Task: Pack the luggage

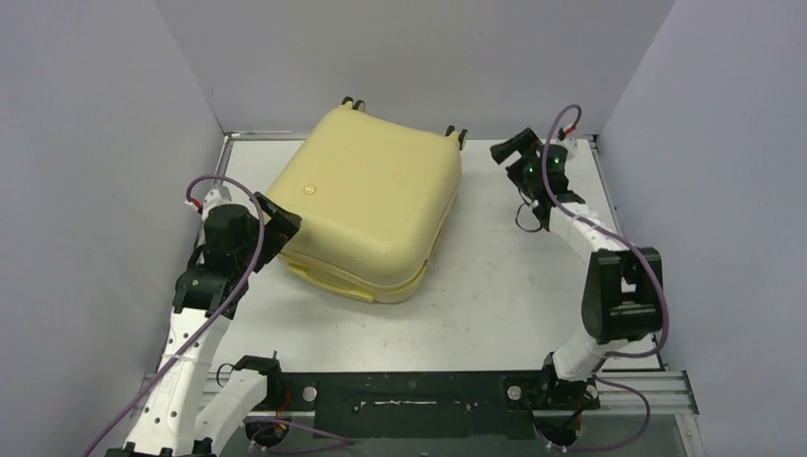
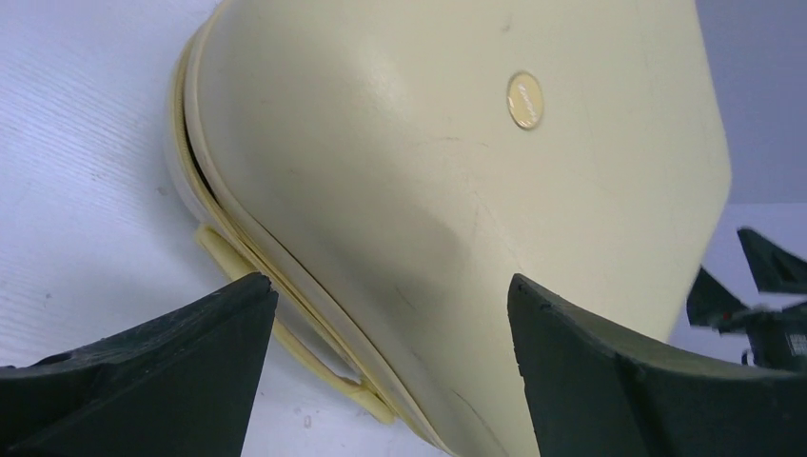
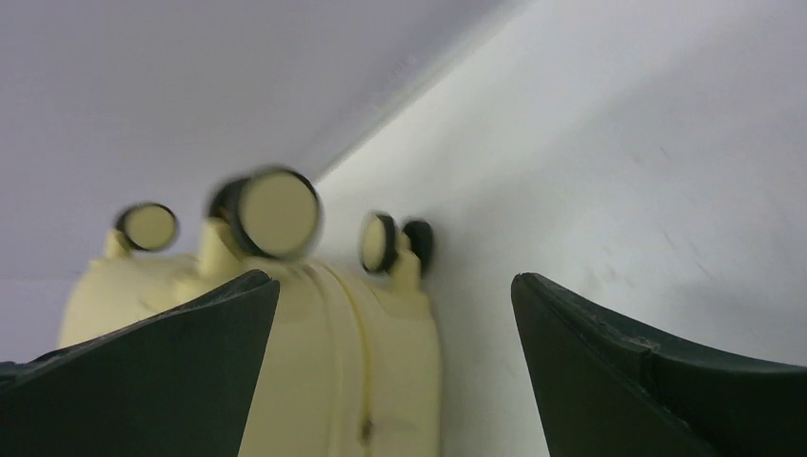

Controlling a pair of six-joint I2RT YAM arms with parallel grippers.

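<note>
A pale yellow suitcase [image 1: 381, 190] lies closed and turned at an angle on the white table, its wheels toward the back wall. Its handle [image 1: 330, 283] faces the front left. By the suitcase's front left corner is my left gripper [image 1: 287, 221], open, with the shell [image 2: 409, 219] filling the view beyond its spread fingers; whether they touch it cannot be told. My right gripper [image 1: 509, 150] stands open at the back right, apart from the suitcase. In the right wrist view the wheels [image 3: 276, 211] show at the left, and nothing is between the fingers.
Bare white tabletop [image 1: 514, 295] stretches to the right and in front of the suitcase. Grey walls [image 1: 409, 57] close off the back and both sides. A purple cable [image 1: 657, 286] runs along each arm.
</note>
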